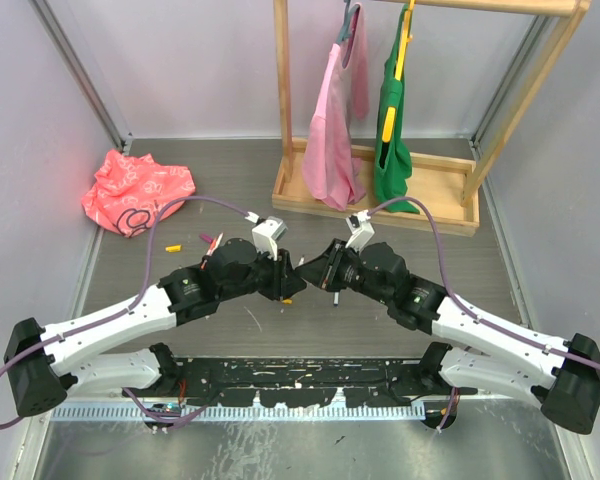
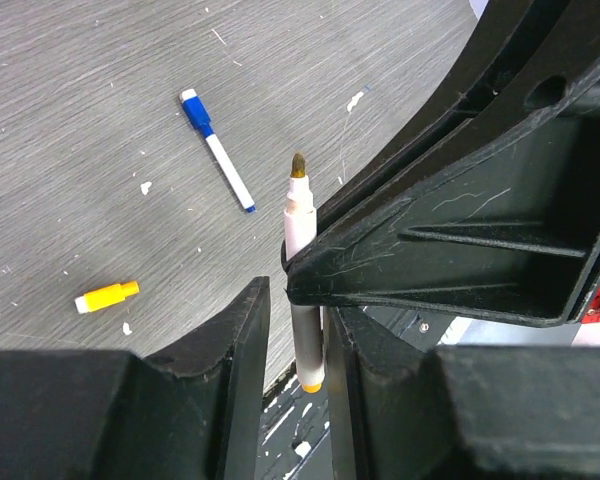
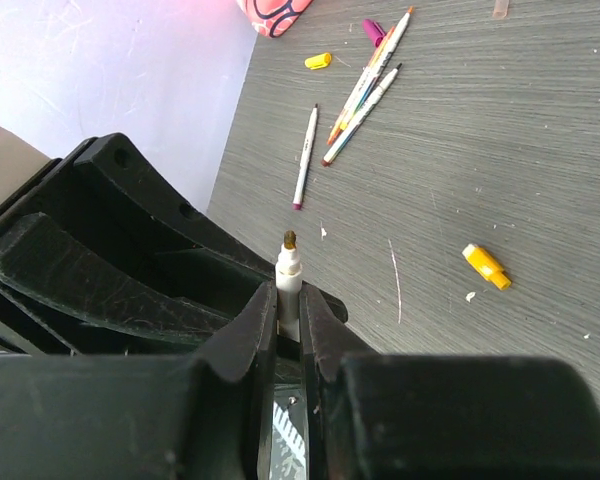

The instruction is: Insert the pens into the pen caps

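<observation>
The two grippers meet at the middle of the top view, my left gripper (image 1: 285,275) and my right gripper (image 1: 315,272). An uncapped white pen (image 2: 300,222) stands upright between them, brown tip up and yellow at its bottom end. In the right wrist view my right gripper is shut on it. In the left wrist view the pen is also between my left gripper's fingers, whose grip I cannot judge. A blue-capped pen (image 2: 220,160) and a yellow cap (image 2: 106,297) lie on the table.
Several pens (image 3: 365,95) lie near a purple cap (image 3: 373,32) and another yellow cap (image 3: 318,61). A red patterned bag (image 1: 135,190) is at back left. A wooden rack (image 1: 440,190) with hanging clothes stands at the back.
</observation>
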